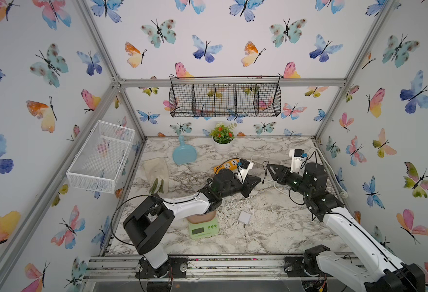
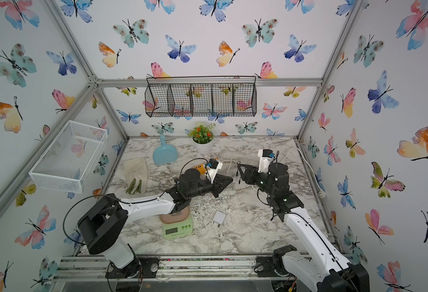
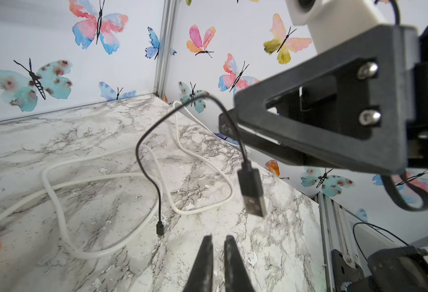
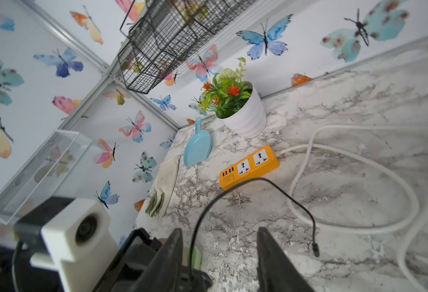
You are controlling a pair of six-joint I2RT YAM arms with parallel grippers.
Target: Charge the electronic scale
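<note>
A black USB cable point(image 3: 147, 137) hangs arched at my right gripper point(image 1: 272, 169), its USB plug point(image 3: 253, 192) and small connector point(image 3: 159, 228) dangling; whether it is gripped is unclear. My right fingers stand apart in the right wrist view. My left gripper appears shut, below and left of the right one; nothing clearly shows between its tips. The green scale point(image 1: 203, 228) carries a pinkish pan at the front, partly hidden by the left arm. An orange power strip point(image 4: 249, 168) lies at the back middle.
A white cord point(image 4: 355, 160) loops across the back right. A small grey block point(image 1: 244, 217) lies front centre. A plant pot point(image 1: 222, 145), blue dustpan point(image 1: 184, 153) and cloth point(image 1: 153, 168) stand or lie behind and left. The wire basket point(image 1: 225, 99) hangs above.
</note>
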